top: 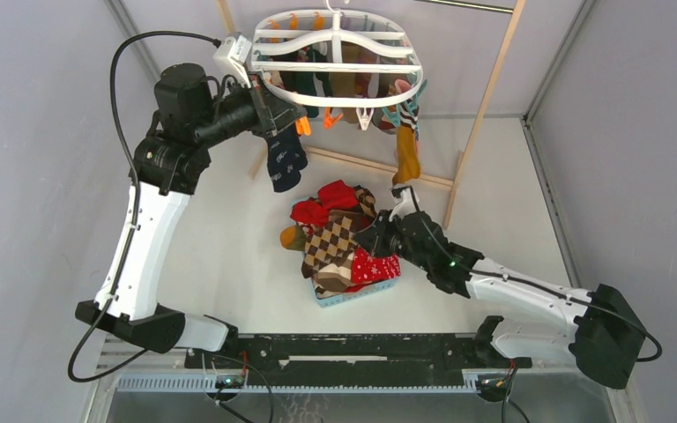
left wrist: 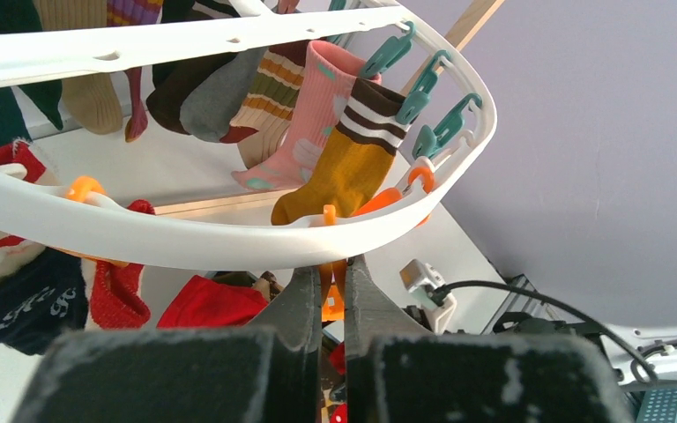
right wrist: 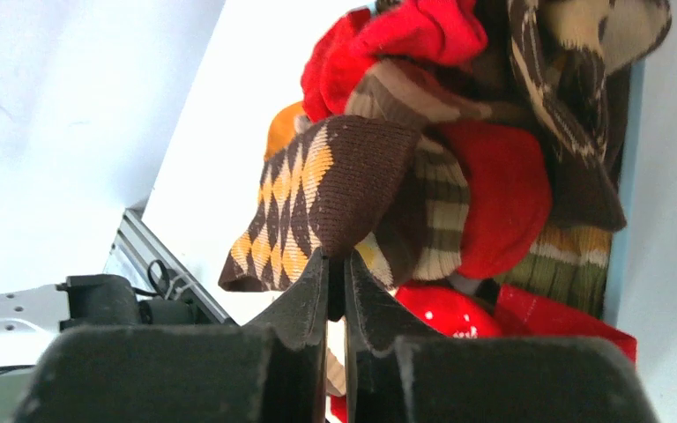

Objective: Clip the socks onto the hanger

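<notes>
The white oval hanger (top: pixel 336 102) hangs at the top with socks on its clips. At its left front rim, my left gripper is shut on an orange clip (left wrist: pixel 332 308) below the rim. My right gripper is low over the sock pile, its fingers closed on the dark cuff of a brown argyle sock (right wrist: pixel 286 198). That sock is bunched upward and drapes to the left over other socks. A navy sock (top: pixel 286 160) hangs beside the left gripper, and a mustard sock (top: pixel 407 155) dangles from the hanger's right side.
A light-blue basket (top: pixel 357 294) holds the pile, with red socks (top: pixel 338 195) on top. Wooden stand legs (top: pixel 485 91) rise beside the hanger. An orange clip (top: pixel 332 117) and a white clip (top: pixel 364 117) hang empty at the front rim. White floor is clear around the basket.
</notes>
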